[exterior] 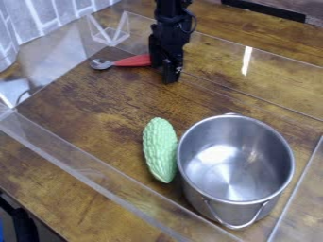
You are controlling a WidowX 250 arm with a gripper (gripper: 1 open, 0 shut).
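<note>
My black gripper (168, 66) reaches down from the top centre to a red-handled utensil (131, 60) with a grey head, lying on the wooden table (89, 123) at the back left. It covers the handle's right end; I cannot tell whether it is open or shut.
A green corn-shaped object (159, 149) lies in the front middle, beside a large steel pot (235, 168) at the right. Clear walls line the left, back and front. The middle of the table is clear.
</note>
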